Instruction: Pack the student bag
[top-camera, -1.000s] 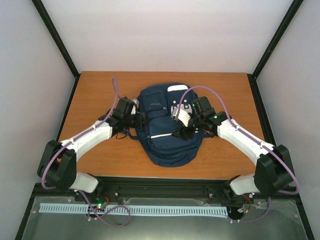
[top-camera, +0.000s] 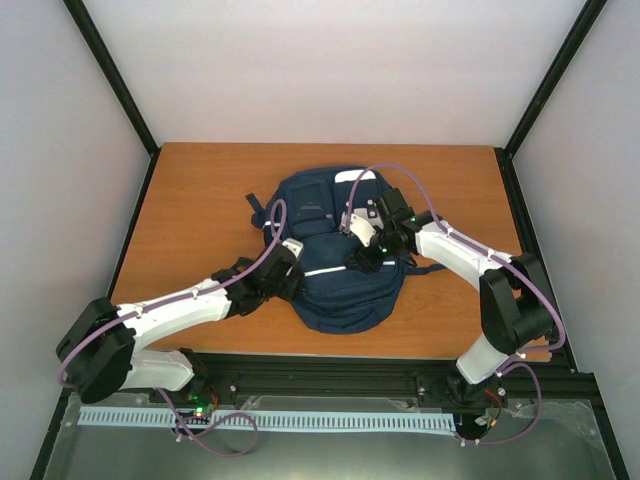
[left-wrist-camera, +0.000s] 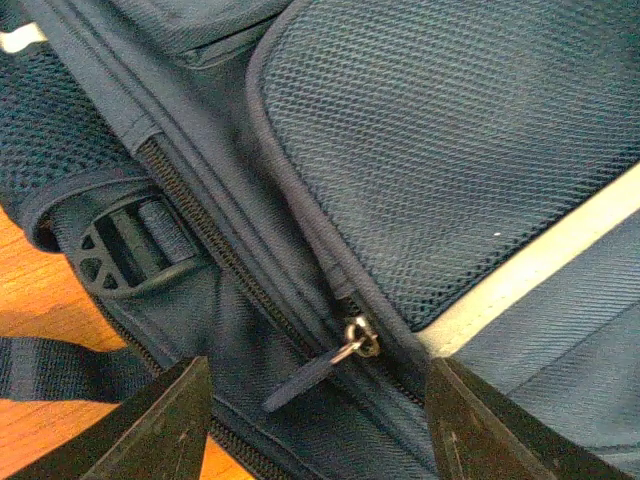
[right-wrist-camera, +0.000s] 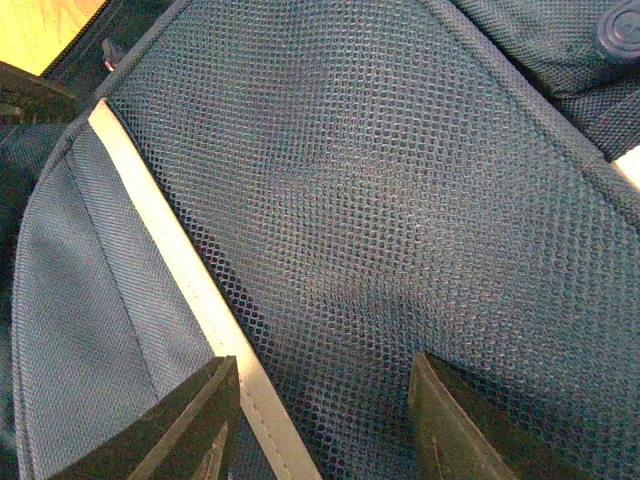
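The navy student bag (top-camera: 345, 300) lies flat in the middle of the wooden table, its pockets facing up. In the left wrist view, a zipper pull (left-wrist-camera: 335, 365) with a dark cord tab hangs from a metal ring at a pocket's edge. My left gripper is open over the bag's left side, and the tab sits just ahead of the gap between its fingers. The right gripper, also open, is above a mesh pocket (right-wrist-camera: 360, 200) and a pale strip (right-wrist-camera: 190, 270); nothing is held in it.
A side buckle (left-wrist-camera: 135, 245) and a strap (left-wrist-camera: 60, 370) stick out along the bag's left edge. Bare table (top-camera: 190, 220) lies to the left and right of the bag. No loose items are in view.
The left arm has come down along the bag's left side, toward the table's front edge, and slightly right. My right arm has shifted slightly. The bag lies in the same place.
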